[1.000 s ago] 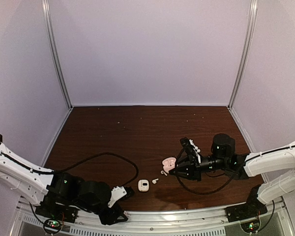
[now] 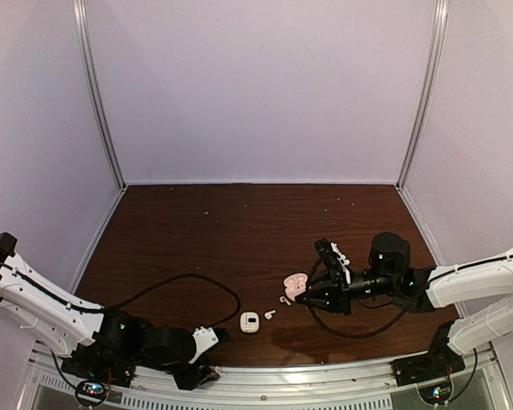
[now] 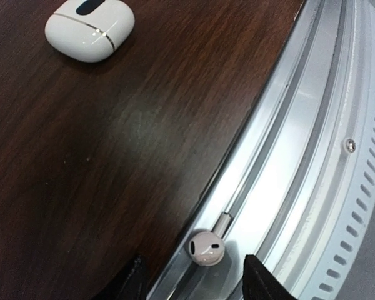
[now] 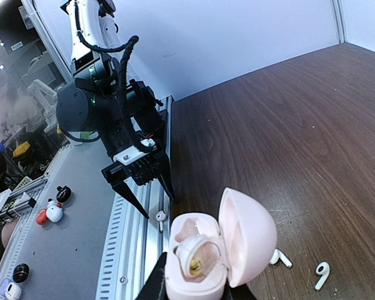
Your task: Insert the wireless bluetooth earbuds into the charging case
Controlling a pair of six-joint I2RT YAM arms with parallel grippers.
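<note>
A white earbud [image 3: 207, 249] lies in the metal rail along the table's front edge, its stem in the groove. My left gripper stands open over the rail, with the earbud just ahead of and between its fingertips, untouched. In the right wrist view the same left gripper points down at that bud. My right gripper [image 2: 303, 298] is shut on the pink charging case [image 4: 194, 280], whose lid [image 4: 249, 234] stands open. A hollow with a gold spot shows inside the case. Two more white earbuds, one nearer [image 4: 279, 257] and one farther [image 4: 322, 275], lie on the table.
A closed white case [image 2: 250, 322] sits on the brown table [image 2: 239, 231] between the arms. Slots and a screw [image 3: 350, 145] mark the metal edge beyond the rail. Farther outside lie several small black, red and white items [image 4: 54, 211]. The back of the table is clear.
My left gripper has shifted over the rail. The right arm and pink case have stayed still.
</note>
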